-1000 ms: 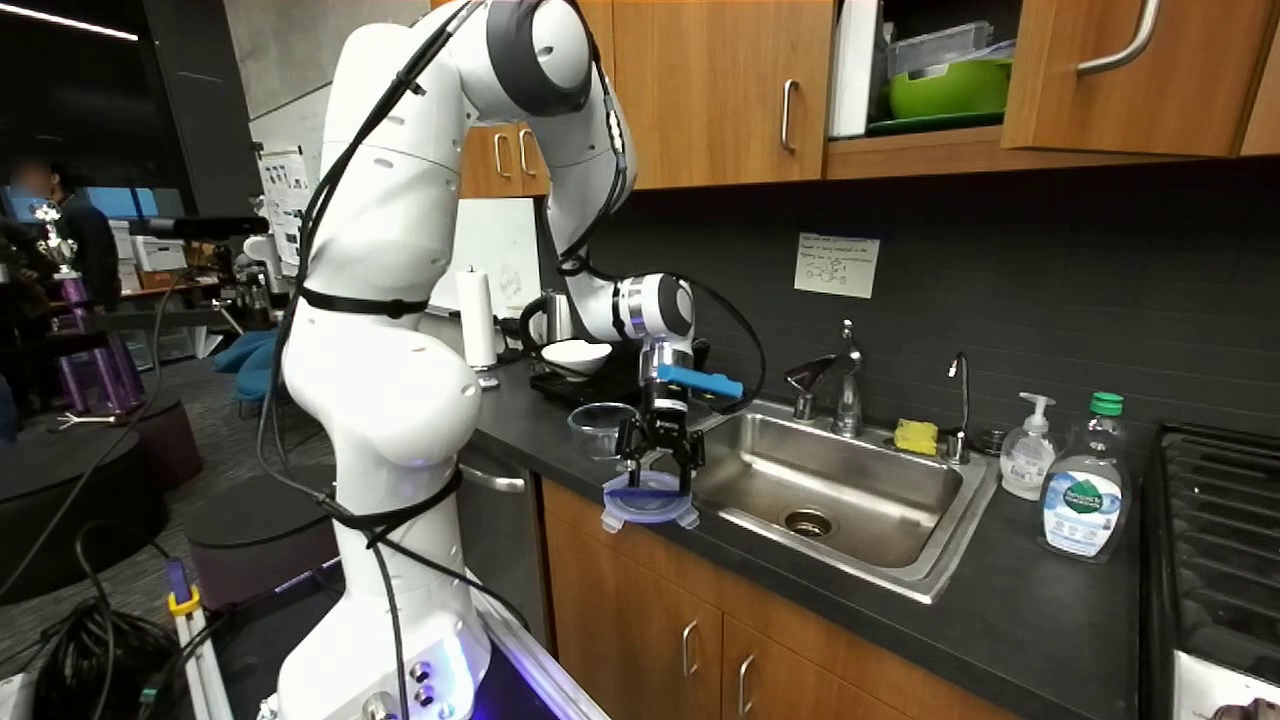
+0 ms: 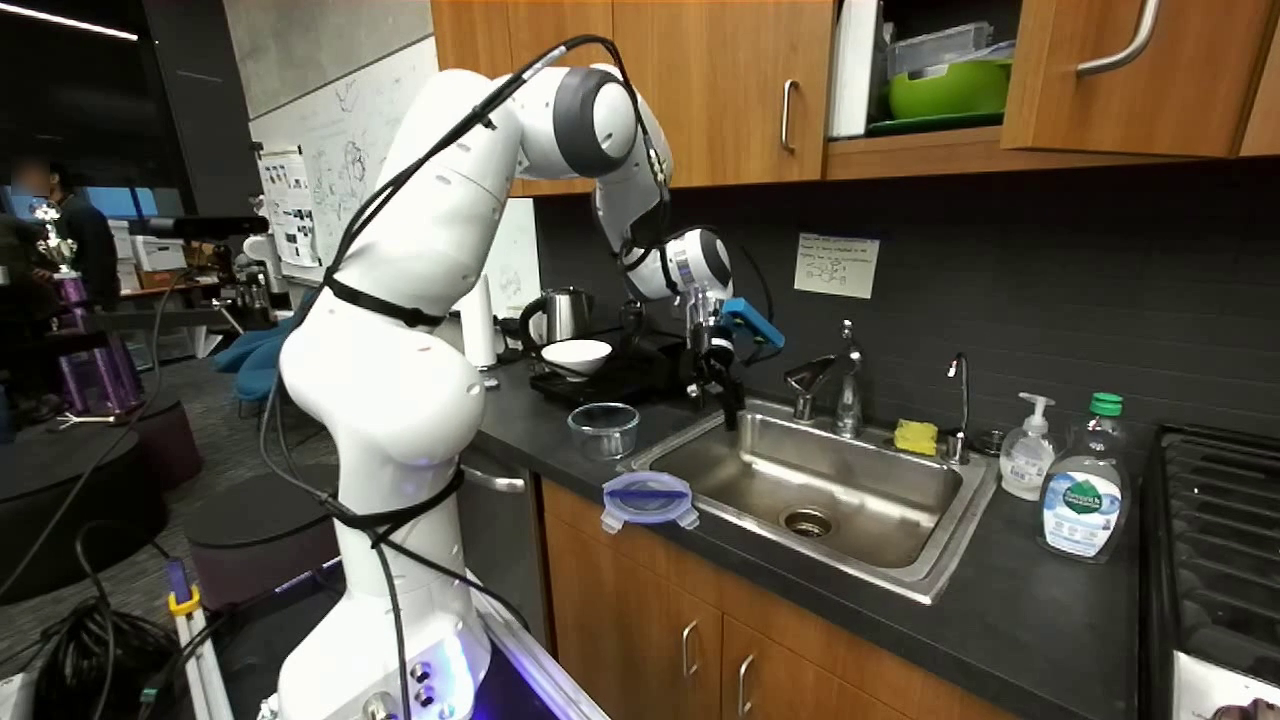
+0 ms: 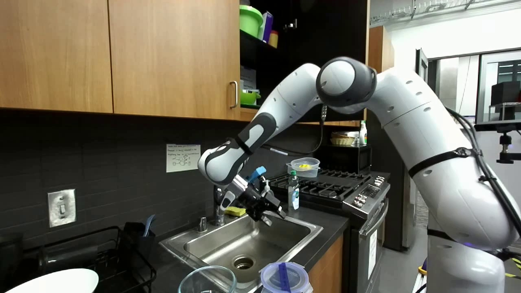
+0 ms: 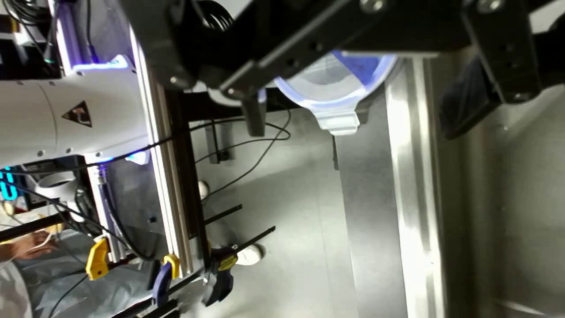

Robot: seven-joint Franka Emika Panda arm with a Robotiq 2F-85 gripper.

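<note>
My gripper (image 2: pixel 723 408) hangs above the left back part of the steel sink, fingers spread and empty. Exterior view 2 also has the gripper (image 3: pixel 274 217) over the basin. In the wrist view the fingers of the gripper stand wide apart. A round clear lid (image 2: pixel 648 497) with a blue strip across it lies at the counter's front edge, apart from the gripper; the wrist view has part of this lid (image 4: pixel 328 85) behind the fingers. Behind it on the counter stands a clear glass bowl (image 2: pixel 603 431).
The sink (image 2: pixel 702 474) is empty, with a faucet (image 2: pixel 849 390) and yellow sponge (image 2: pixel 915 437) behind it. A soap pump (image 2: pixel 1027 450) and dish soap bottle (image 2: pixel 1083 486) stand to the right, beside the stove (image 2: pixel 1224 516). A white bowl (image 2: pixel 576 356) rests on the dish rack.
My gripper has moved from above the lid back and to the right, over the sink. The lid lies in the same place; the glass bowl shows more fully.
</note>
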